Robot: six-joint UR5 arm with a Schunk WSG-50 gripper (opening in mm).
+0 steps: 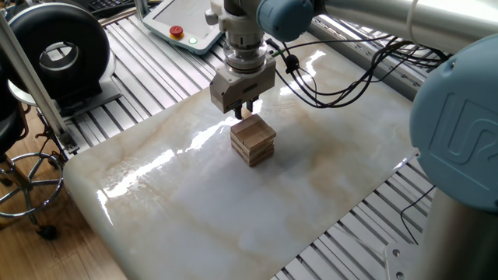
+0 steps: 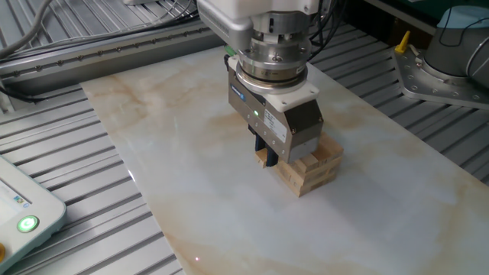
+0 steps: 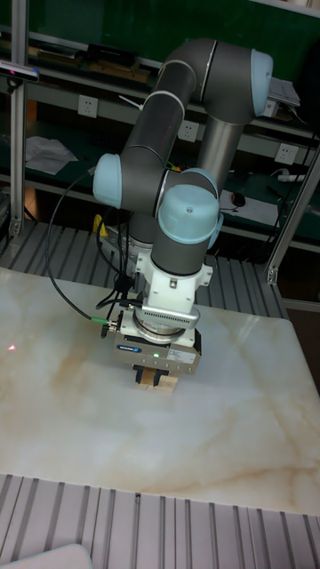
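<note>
A short stack of light wooden blocks (image 1: 253, 143) stands on the glossy marbled board, its layers laid crosswise. One block end (image 2: 261, 157) juts out from the stack's side, near the top. My gripper (image 1: 244, 111) points straight down beside the stack, its two dark fingers (image 2: 271, 156) on either side of that jutting end. In exterior view 3 wood (image 3: 148, 376) shows between the fingers, with little or no gap. Whether the pads press on it cannot be made out. The gripper body hides part of the stack in exterior views 2 and 3.
The marbled board (image 1: 179, 210) is clear around the stack. Slatted metal table (image 2: 69, 153) surrounds it. A teach pendant with a red button (image 1: 177, 32) lies at the far edge. Black cables (image 1: 342, 93) hang by the arm.
</note>
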